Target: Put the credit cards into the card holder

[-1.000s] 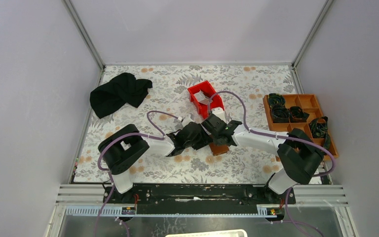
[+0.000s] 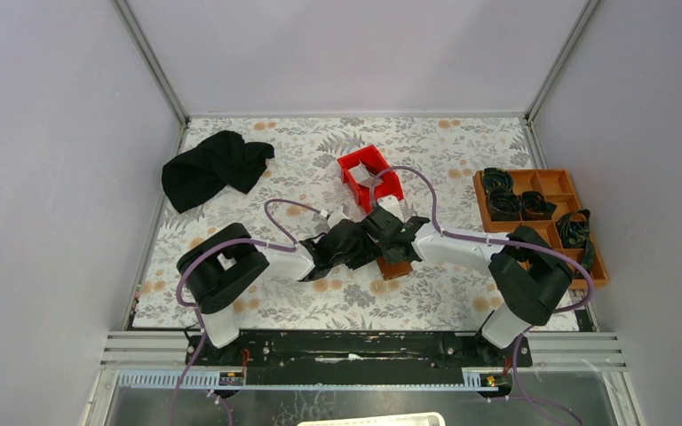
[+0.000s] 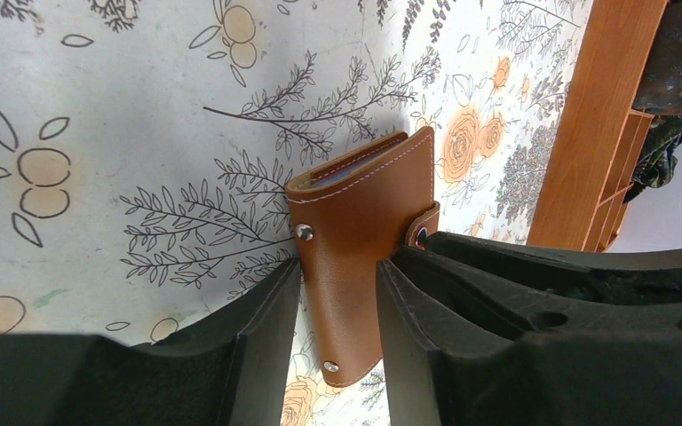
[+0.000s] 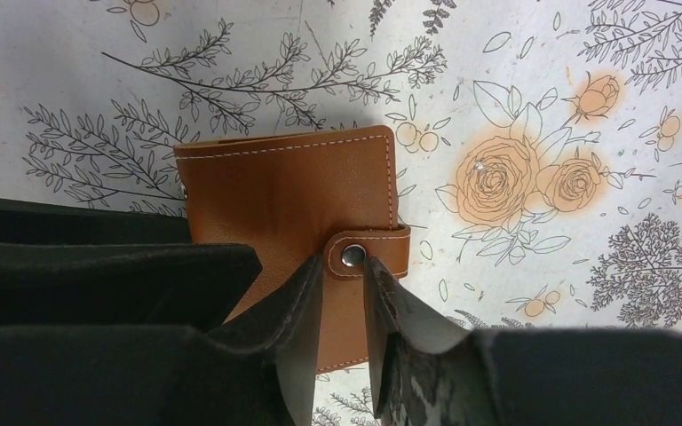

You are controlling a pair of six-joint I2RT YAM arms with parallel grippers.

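Observation:
The brown leather card holder (image 3: pixel 346 266) lies on the floral surface beneath both grippers, its snap strap (image 4: pixel 382 253) toward the right side. In the left wrist view my left gripper is part open, its fingertips over the holder's studded folded edge. My right gripper is open above the holder, fingertips beside the snap. In the top view the holder (image 2: pixel 393 269) is partly hidden by the grippers. No card can be told apart clearly.
A red box (image 2: pixel 348 164) with pale items stands behind the grippers. A wooden organizer (image 2: pixel 546 177) with dark coiled items is at the right, a black cloth (image 2: pixel 216 166) at the back left. The front left surface is clear.
My right arm has shifted slightly toward the left over the last second. The left arm looks unchanged in the top view.

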